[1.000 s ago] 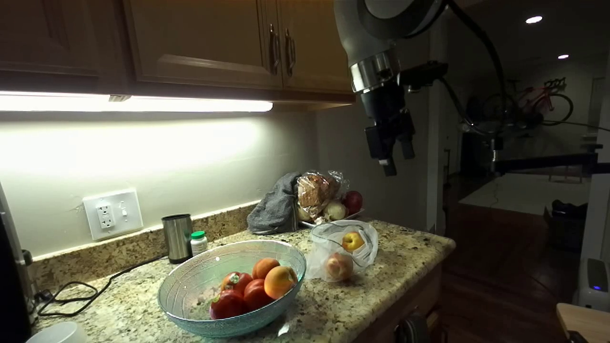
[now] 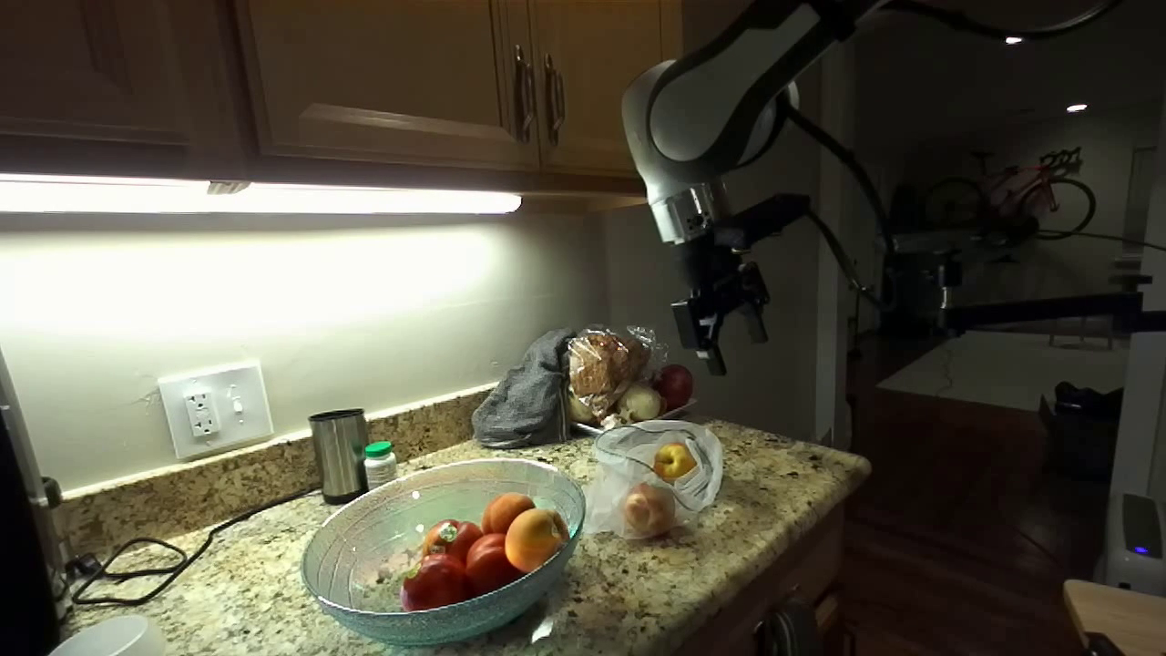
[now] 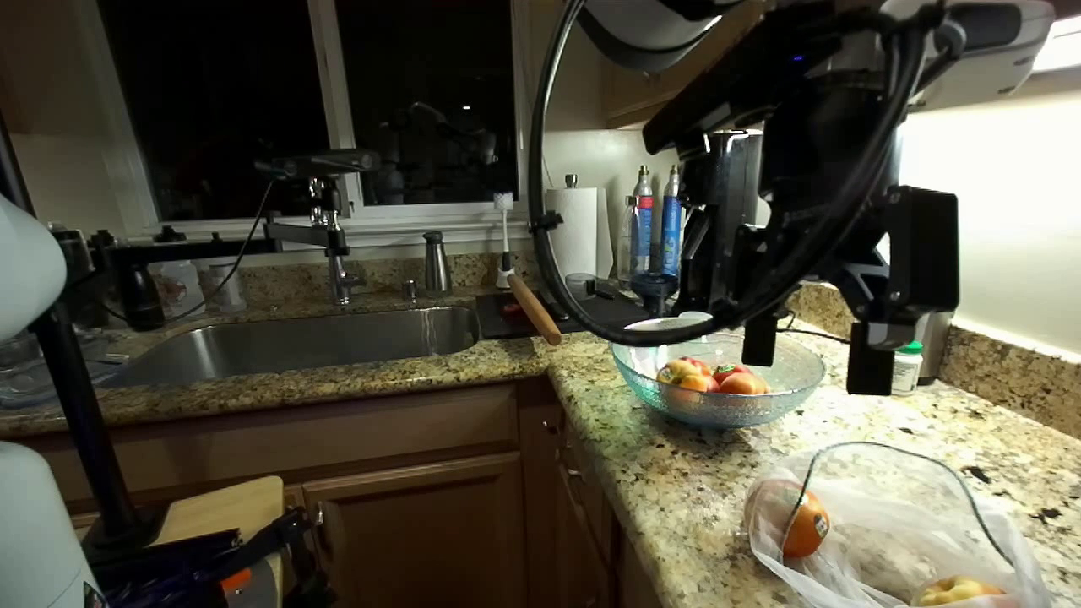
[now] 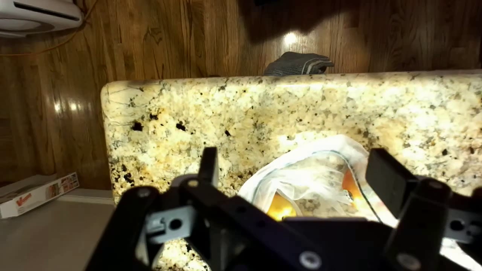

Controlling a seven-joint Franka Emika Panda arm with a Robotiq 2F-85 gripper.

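On the granite counter lies a white mesh bag point(image 2: 705, 497) with a wide, dark-rimmed mouth. Inside are a yellow fruit point(image 2: 674, 461) and a peach-coloured fruit point(image 2: 647, 509). My gripper point(image 2: 732, 341) hangs in the air well above the bag, fingers apart and empty. In the wrist view the bag point(image 4: 311, 158) shows between and below the fingers, partly covered by the gripper. A large glass bowl point(image 2: 361, 558) with several red and orange fruits point(image 2: 536, 540) stands beside the bag.
Bread in plastic point(image 2: 604, 363), a grey cloth point(image 2: 526, 394) and onions point(image 2: 640, 404) fill the back corner. A steel cup point(image 2: 340, 454) and a green-capped bottle point(image 2: 379, 465) stand along the wall. Bare counter point(image 4: 189, 108) lies between the bag and the edges.
In exterior view 1 my gripper has come lower and shifted left, with a slight tilt. The bag, the bowl and their fruits have stayed where they were.
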